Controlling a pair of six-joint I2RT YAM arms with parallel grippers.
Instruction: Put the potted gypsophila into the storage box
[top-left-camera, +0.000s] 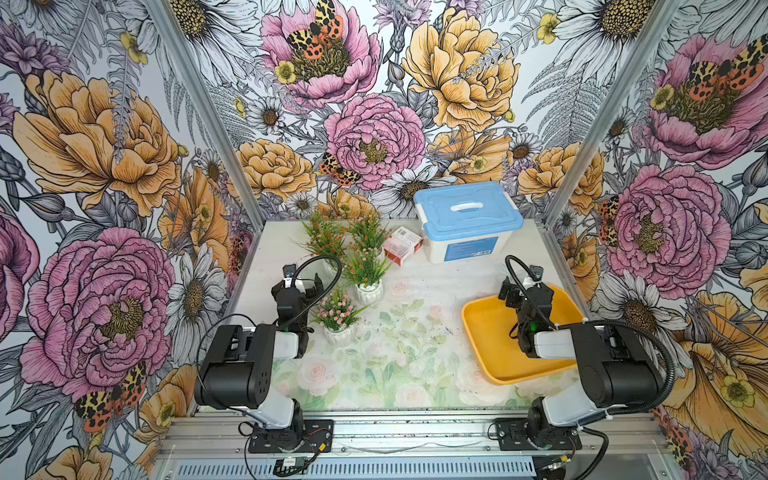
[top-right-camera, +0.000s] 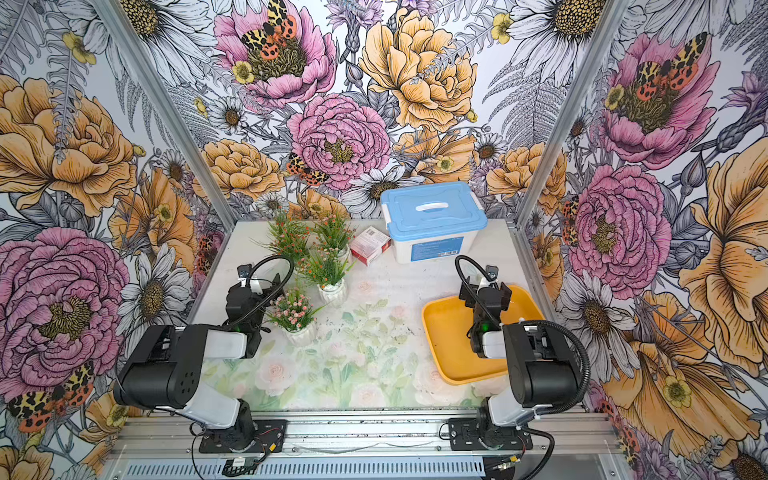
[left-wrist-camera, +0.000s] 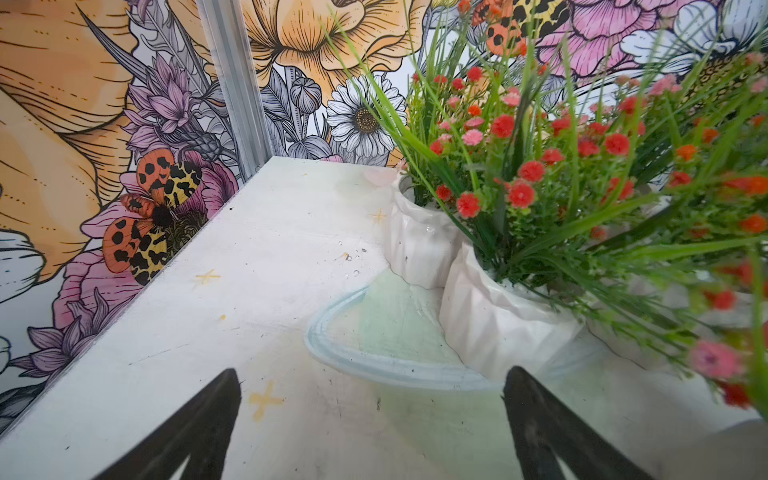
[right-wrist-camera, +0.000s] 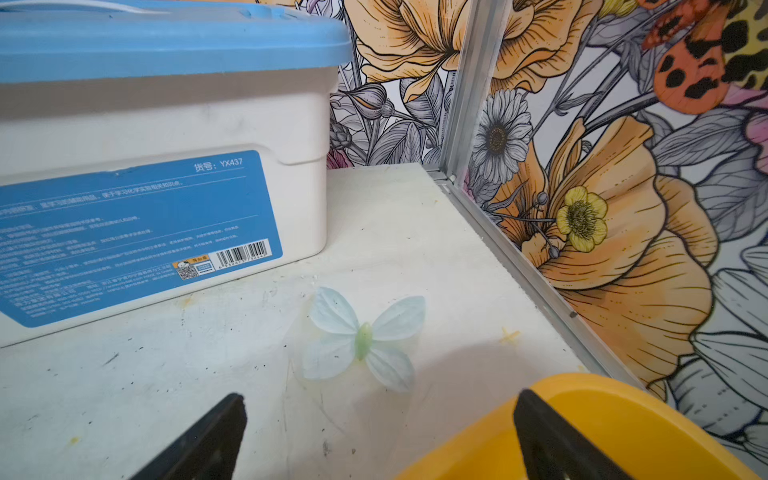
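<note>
Several potted plants with white pots stand in a cluster on the left side of the table. The frontmost (top-left-camera: 337, 314) has small pink flowers; a taller grassy one (top-left-camera: 368, 270) stands just behind it, and two more are farther back. In the left wrist view, a red-flowered plant (left-wrist-camera: 512, 320) is ahead and to the right. My left gripper is open and empty, left of the cluster and apart from it. My right gripper is also open and empty, above the yellow open bin (right-wrist-camera: 608, 392). A white box with a blue lid (top-left-camera: 469, 212) stands closed at the back right.
A small red-and-white carton (top-left-camera: 402, 245) lies between the plants and the lidded box. The table's middle and front (top-left-camera: 400, 344) are clear. Patterned panels and metal posts border the sides and back.
</note>
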